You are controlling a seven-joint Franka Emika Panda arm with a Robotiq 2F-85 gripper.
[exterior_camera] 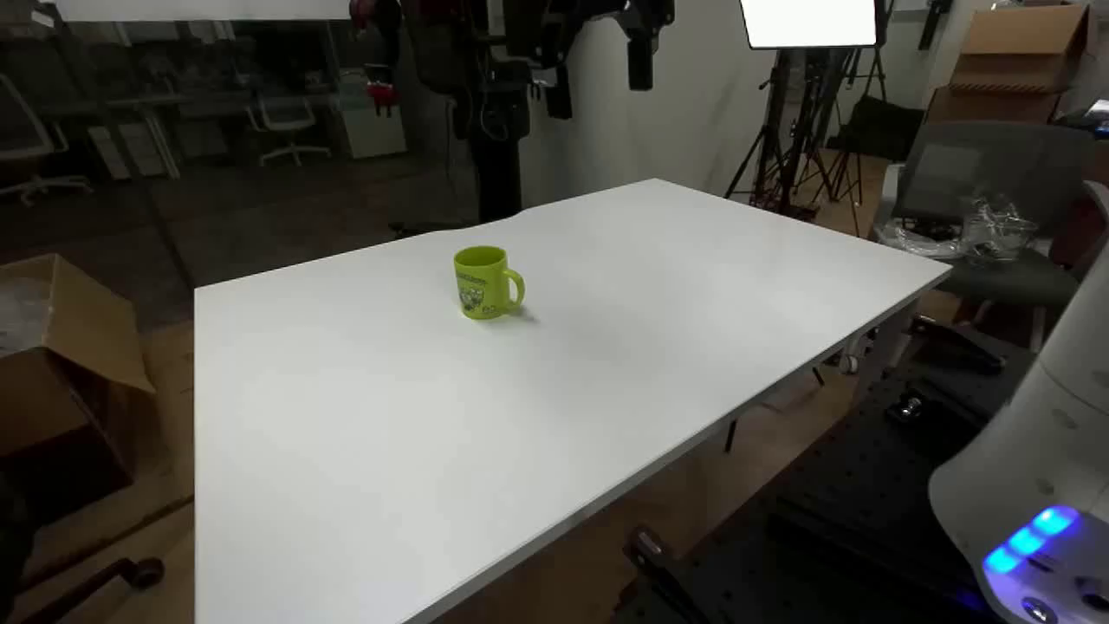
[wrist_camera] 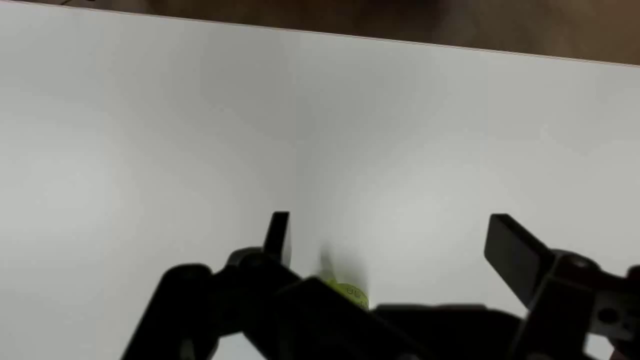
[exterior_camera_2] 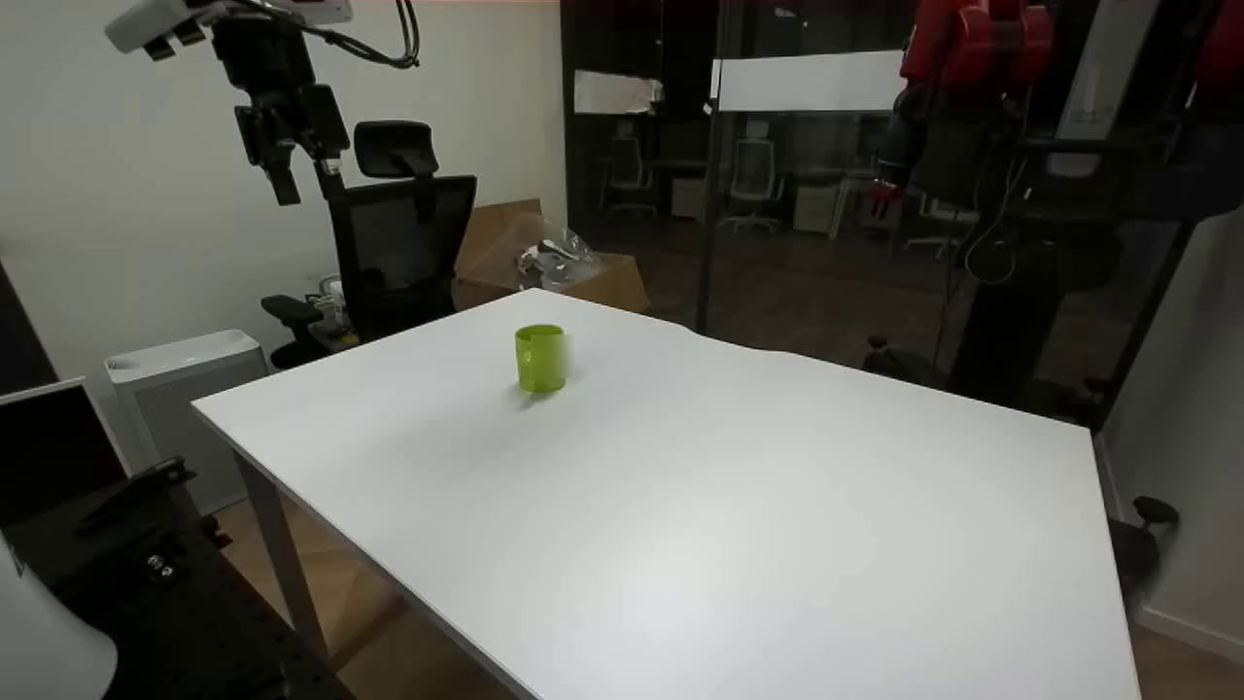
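Note:
A lime-green mug (exterior_camera: 483, 282) with a printed picture stands upright on the white table (exterior_camera: 665, 343), its handle turned right in exterior view 1. From the other side, in exterior view 2, the same mug (exterior_camera_2: 539, 360) is near the table's far left part. High above the tabletop hangs my black gripper (exterior_camera_2: 305, 181), well clear of the mug. In the wrist view the gripper is open, its fingers wide apart with mostly table showing between them. There, just a sliver of the mug (wrist_camera: 351, 293) peeks out, the rest hidden behind the gripper body.
Apart from the mug, the tabletop is bare. A black office chair (exterior_camera_2: 402, 245) and a cardboard box (exterior_camera_2: 612, 284) stand beyond the table's edge. Another open box (exterior_camera: 99, 322) is on the floor at the left in exterior view 1.

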